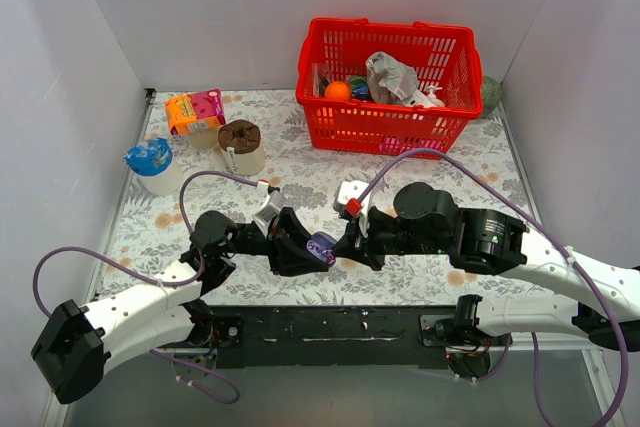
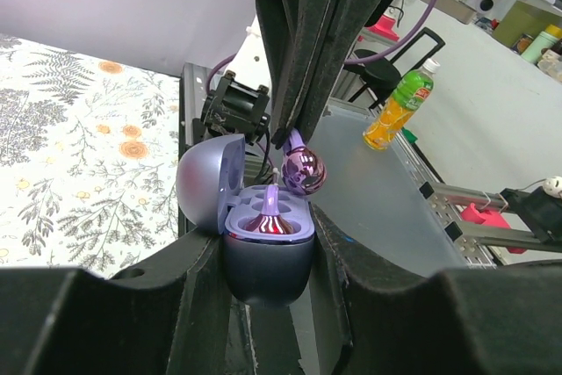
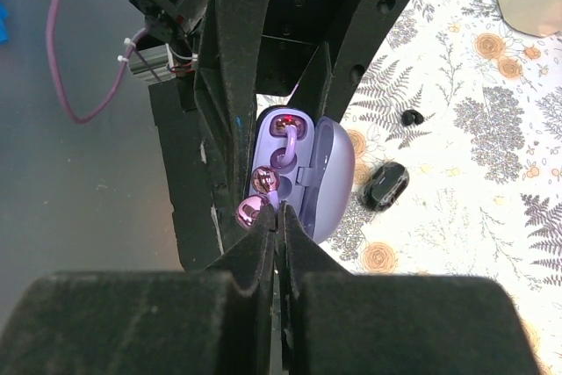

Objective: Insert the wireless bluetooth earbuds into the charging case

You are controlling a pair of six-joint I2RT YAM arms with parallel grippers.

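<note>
Held in the air, the open lilac charging case [image 2: 269, 283] is gripped by my left gripper [image 1: 318, 259], its lid [image 2: 200, 183] standing up to one side. One earbud with a shiny pink head and purple stem [image 2: 270, 202] sits in a slot of the case. My right gripper is shut at its tips on the thin stem of the other earbud [image 2: 305, 171]. That earbud's head hangs over the rim by the free slot [image 3: 283, 185], tilted and not inside it. The top view shows both grippers meeting, with the earbuds too small to make out.
On the table lie a small black case [image 3: 385, 186] and a small black piece [image 3: 411, 118]. A red basket [image 1: 388, 125] stands at the back; several containers, one a blue-lidded tub [image 1: 155, 167], are at left. The cloth around the held case is mostly free.
</note>
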